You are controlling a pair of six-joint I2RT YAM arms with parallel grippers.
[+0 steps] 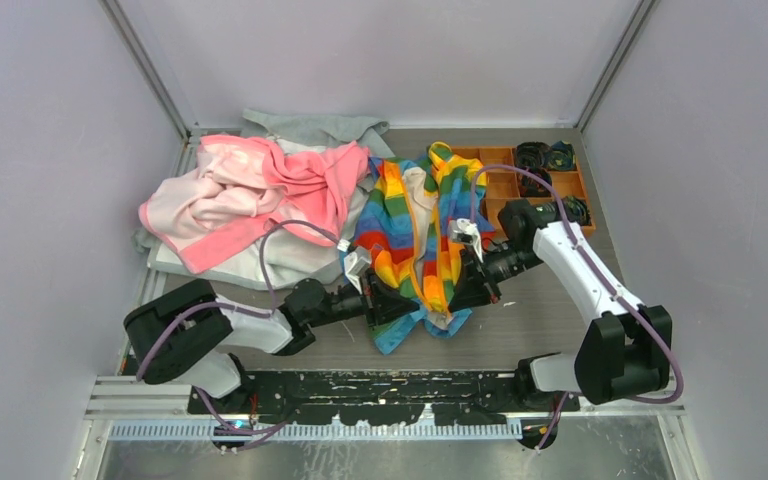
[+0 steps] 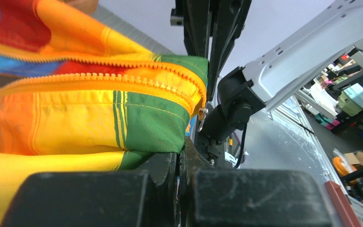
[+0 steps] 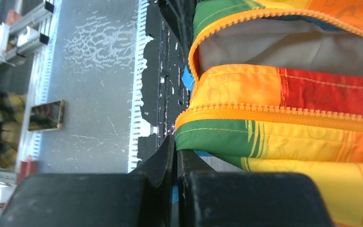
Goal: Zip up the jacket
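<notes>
The rainbow-striped jacket [image 1: 397, 208] lies with its front hem toward me, grey lining showing between its two sides. In the left wrist view the two orange zipper edges [image 2: 123, 85] run apart and come together at the hem, beside a small metal piece [image 2: 203, 113]. My left gripper [image 1: 416, 306] is shut at the hem's left side, its fingertips [image 2: 187, 150] on the green cloth edge. Opposite it, my right gripper [image 1: 452, 308] is shut on the green hem corner [image 3: 208, 135]. Whether the zipper's ends are joined, I cannot tell.
A pink and white garment [image 1: 270, 190] is heaped on pale cloth to the left. Behind the right arm stands an orange compartment box [image 1: 500, 187] with dark coiled items. Bare table [image 1: 530, 320] shows to the jacket's right.
</notes>
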